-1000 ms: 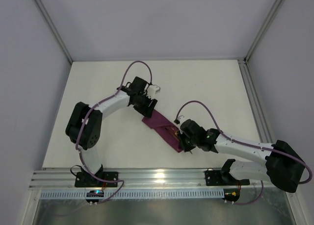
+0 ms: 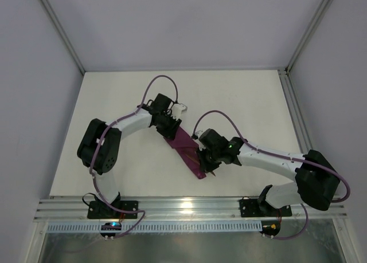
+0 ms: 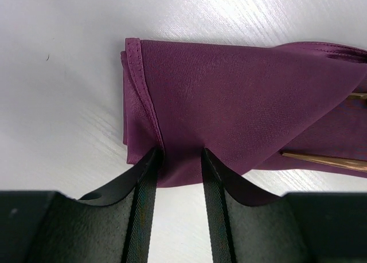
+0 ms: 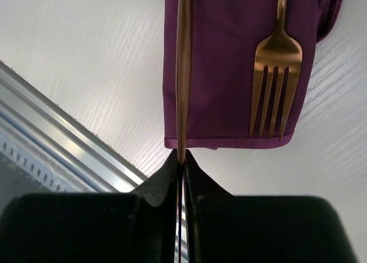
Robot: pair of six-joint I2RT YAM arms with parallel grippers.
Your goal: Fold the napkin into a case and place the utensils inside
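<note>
The maroon napkin [image 2: 187,152] lies aslant on the white table, its far-left part doubled over as a flap [image 3: 229,102]. My left gripper is closed on the cloth near the folded end's lower corner, its fingers a little apart with napkin between them. A slender copper utensil [image 4: 184,62] runs along one side of the napkin, with my right gripper shut on it just past the hem. Its pointed end [image 3: 321,159] shows in the left wrist view near the flap. A copper fork [image 4: 278,57] rests on the napkin, tines toward the hem, its handle end under the flap.
A metal rail [image 4: 74,134] runs along the table's front edge, close to the napkin's near end. Bare table [image 2: 241,102] spreads at the back and right.
My right gripper has moved left, and the napkin's near end has swung left with it. My left gripper has shifted only slightly.
</note>
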